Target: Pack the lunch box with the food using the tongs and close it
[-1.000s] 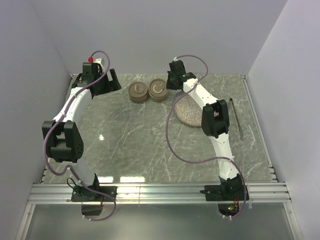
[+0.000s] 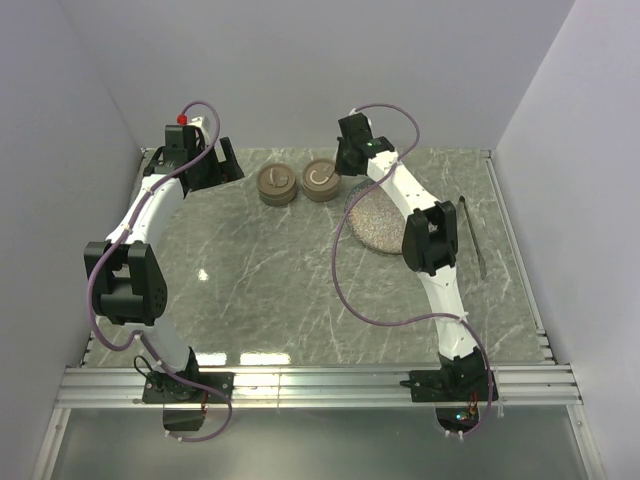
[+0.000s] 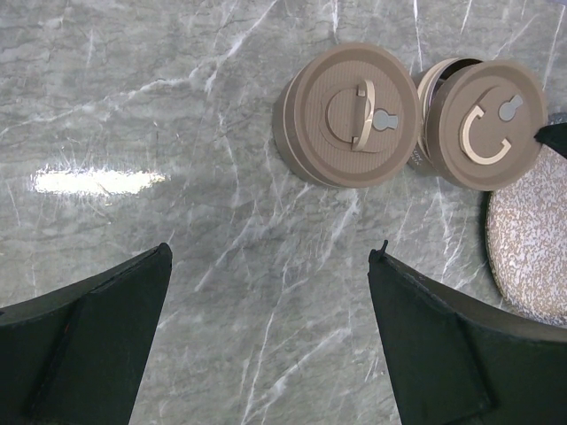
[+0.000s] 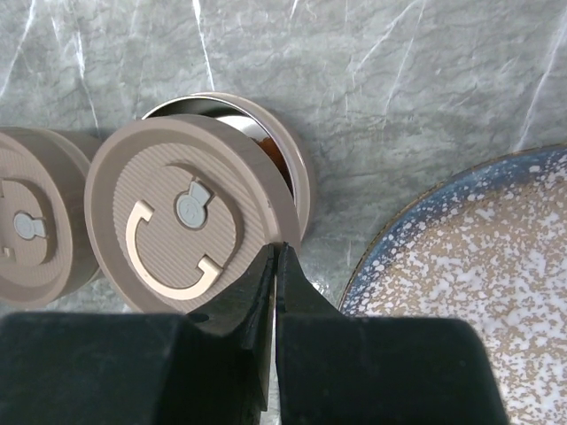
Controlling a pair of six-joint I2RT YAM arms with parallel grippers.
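Observation:
Two round taupe lunch boxes stand at the back middle. The left one (image 2: 276, 181) has its lid on, its handle standing up (image 3: 363, 115). On the right one, the lid (image 4: 159, 221) with a pale handle sits askew, baring the steel rim and some brown food (image 4: 271, 152). My right gripper is shut, its tips at that lid's right edge, with nothing seen between them. My left gripper is open above bare table, left of the boxes in the top view (image 2: 225, 160).
A speckled plate (image 2: 375, 222) with a dark rim lies right of the boxes, under the right arm. A long thin utensil (image 2: 473, 237) lies near the right edge. The middle and front of the table are clear.
My right gripper and the lid beside it have shifted slightly rightward over the last second. The left arm has stayed in place.

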